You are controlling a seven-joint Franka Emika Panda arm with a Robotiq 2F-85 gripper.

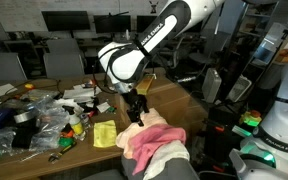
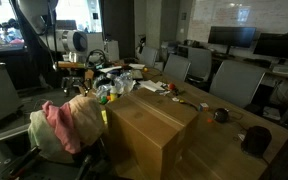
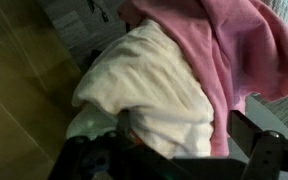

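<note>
A cream cloth (image 1: 144, 128) and a pink cloth (image 1: 156, 140) lie bunched together over a grey fabric (image 1: 164, 160) at the table's near edge. In the wrist view the cream cloth (image 3: 149, 75) fills the middle, with the pink cloth (image 3: 224, 45) along its upper right. My gripper (image 1: 138, 106) is close above the cream cloth. Its fingers are open, one dark finger (image 3: 123, 122) in front of the cream cloth and the other finger (image 3: 241, 130) by the pink one. Whether the fingertips touch the fabric cannot be told.
A cardboard box (image 2: 149, 115) stands beside the cloths. A flat yellow cloth (image 1: 104, 133) lies on the table to their left. Further left are plastic bags (image 1: 52, 125), bottles and tools.
</note>
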